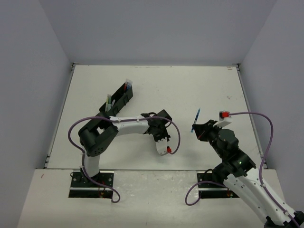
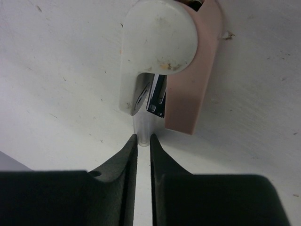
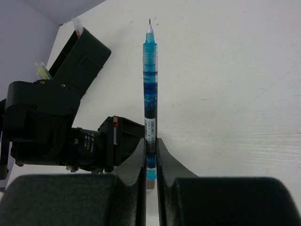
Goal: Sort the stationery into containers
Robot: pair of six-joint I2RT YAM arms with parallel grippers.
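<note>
In the left wrist view a small white-and-pink stapler (image 2: 160,37) shows over the pale table, a clear narrow piece projecting from its lower end. That clear piece is pinched between the fingertips of my left gripper. Whether the stapler touches the table, I cannot tell. A blue pen (image 3: 150,87) with a white label points its tip away from my right gripper, which is shut around the pen's lower part. From above, the pen (image 1: 195,120) is held at the right side of the table. A black container (image 1: 122,101) holds several pens at the back left.
My left arm (image 1: 130,126) reaches across the table's left half, just in front of the black container. The right arm (image 1: 228,145) stands at the front right. Bare table (image 1: 190,85) lies at the back and right.
</note>
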